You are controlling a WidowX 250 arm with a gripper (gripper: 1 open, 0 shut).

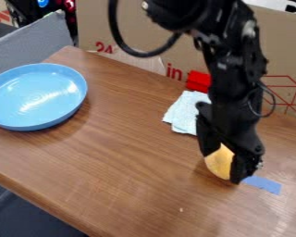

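Observation:
My black gripper (228, 154) reaches down on the right of the table, its fingers open around a rounded orange-yellow object (217, 161), which it partly hides. A light folded cloth (180, 115) lies behind the gripper, with a red object (199, 81) beyond it. A blue plate (37, 94) rests on the left.
A cardboard box (281, 69) backs the table. A strip of blue tape (262, 183) is on the right of the wooden table, whose middle and front are clear. A grey padded edge (27, 44) runs along the back left.

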